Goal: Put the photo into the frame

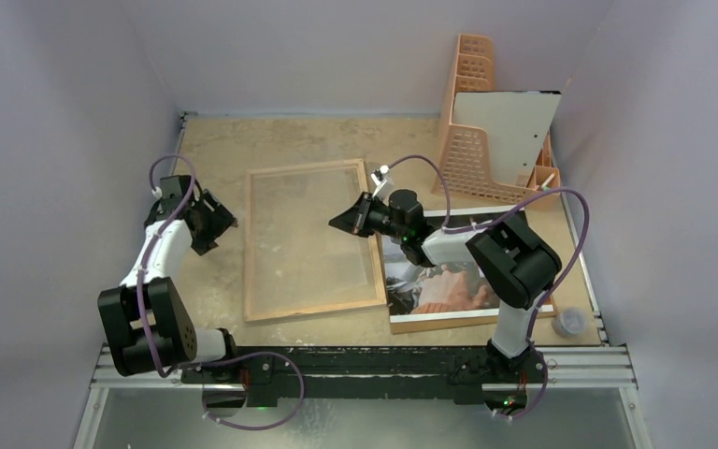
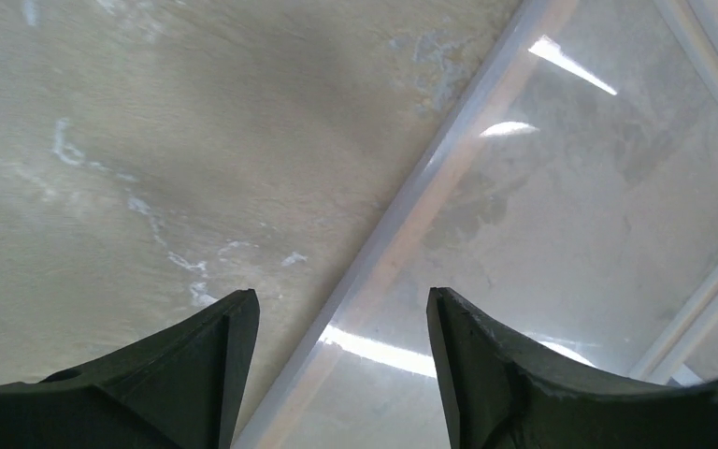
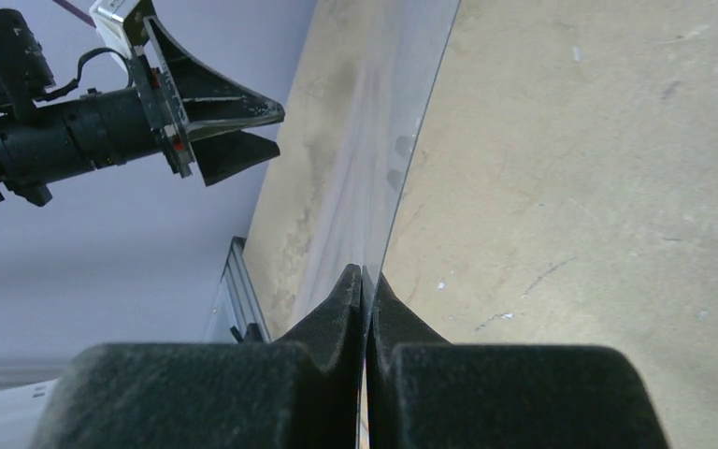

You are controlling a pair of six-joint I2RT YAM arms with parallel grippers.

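The wooden frame lies in the middle of the table. The photo, white-bordered, lies to its right, partly hidden under the right arm. Over the frame's right side my right gripper is shut on a clear sheet, seen nearly edge-on between its fingers in the right wrist view. My left gripper stands open just left of the frame, with nothing gripped. In the left wrist view a pale edge with glossy clear surface beside it runs between the left fingers; whether they reach around it I cannot tell.
At the back right stands an orange rack with a white board and a pen. A small clear cup sits near the right front corner. Bare table shows behind and left of the frame.
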